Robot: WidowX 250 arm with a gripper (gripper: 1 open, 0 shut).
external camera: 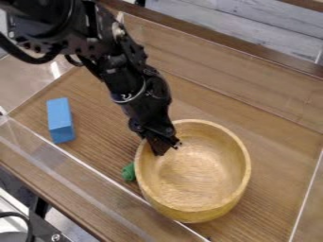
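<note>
My gripper (159,142) reaches down from the top left to the upper left rim of a pale wooden bowl (199,180), its black fingertips at that rim. It looks shut, though whatever is between the fingers is hidden by the gripper itself. A small green object (128,172) lies beside the bowl's left side, partly covered by it.
A blue block (59,120) stands on the wooden table (252,95) to the left. The table is clear behind and to the right of the bowl. A transparent edge runs along the near left, with dark cables beyond it.
</note>
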